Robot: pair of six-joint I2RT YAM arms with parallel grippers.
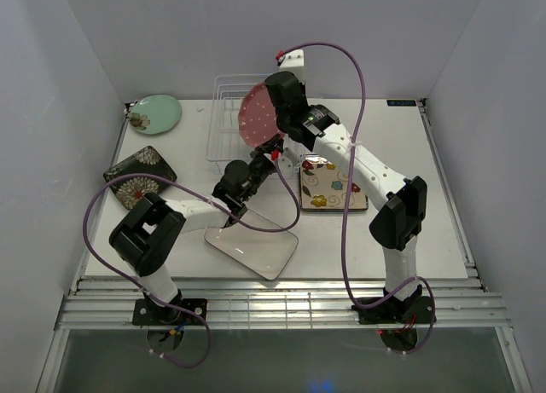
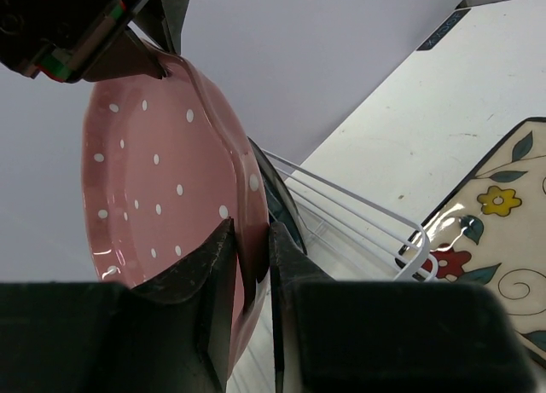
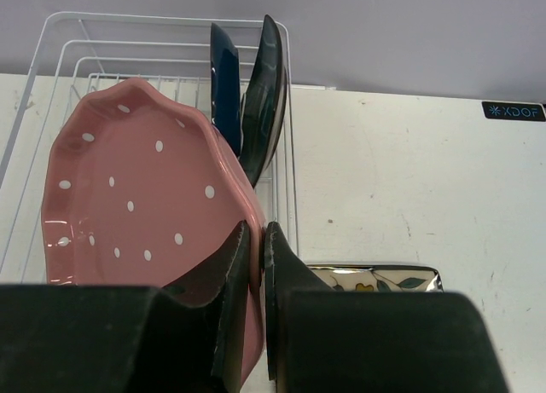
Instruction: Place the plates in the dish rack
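Note:
A pink polka-dot plate (image 1: 256,116) stands on edge over the white wire dish rack (image 1: 223,95). My left gripper is shut on the plate's wavy rim, low in its wrist view. My right gripper is shut on the same rim, seen higher up at the top of the left wrist view. Behind the pink plate, in the right wrist view, dark blue plates (image 3: 260,95) stand upright in the rack. Whether the pink plate rests on the rack is hidden.
A green plate (image 1: 156,113) lies back left, a dark flowered square plate (image 1: 132,167) below it, a cream square plate (image 1: 252,257) in front, and a flowered tray (image 1: 337,197) right of the rack. The table's right side is otherwise clear.

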